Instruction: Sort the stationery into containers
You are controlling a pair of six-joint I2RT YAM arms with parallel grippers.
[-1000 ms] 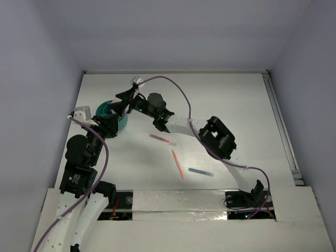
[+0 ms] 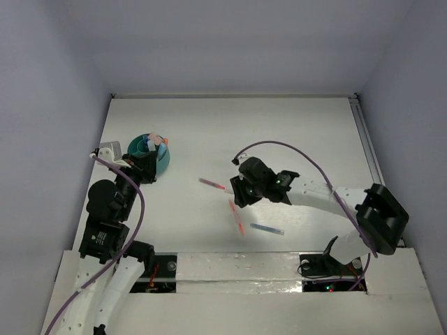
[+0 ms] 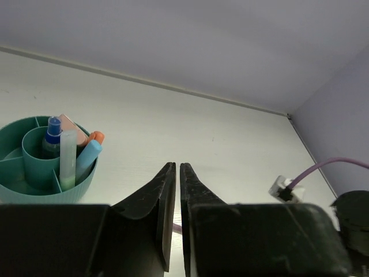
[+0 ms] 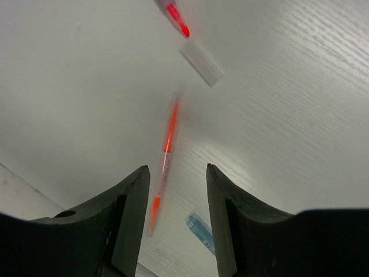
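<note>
A teal divided organizer (image 3: 34, 190) at the left holds several items: a blue-capped bottle, pink piece, orange and blue pens, clear tube. My left gripper is beside it, fingertips close together with a narrow gap, nothing visible between. My right gripper stands open over the table, above an orange pen (image 4: 170, 135). A pink-and-clear pen (image 4: 179, 17) lies beyond it, and a blue pen (image 4: 202, 234) lies toward the near side, partly hidden by the right fingers in the right wrist view.
The white table (image 2: 279, 118) is clear at the back and centre. Walls enclose the back and sides, and the front edge runs below the loose pens.
My right arm has swung from the organizer toward the right and front, now over the loose pens. The left arm looks unchanged in the top view.
</note>
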